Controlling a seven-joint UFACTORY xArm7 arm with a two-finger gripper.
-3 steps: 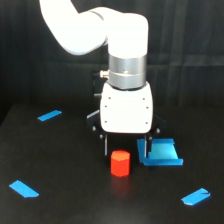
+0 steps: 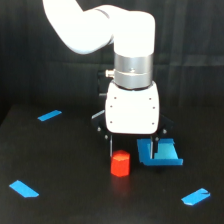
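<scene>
A small red block (image 2: 120, 163) stands on the dark table near the middle of the camera view. Just above and slightly right of it in the picture is my gripper (image 2: 131, 147), under its white hand. Its dark fingers are hard to make out against the black background, but they appear spread wide, one near each side of the hand. Nothing shows between them. How far the fingers are from the block in depth is unclear.
A shallow blue tray (image 2: 162, 158) lies right of the block, partly behind the hand. Strips of blue tape mark the table at back left (image 2: 49, 115), front left (image 2: 24, 189) and front right (image 2: 196, 197). The left side of the table is clear.
The arm and hand have shifted a little to the right. The red block and the blue tray look unmoved.
</scene>
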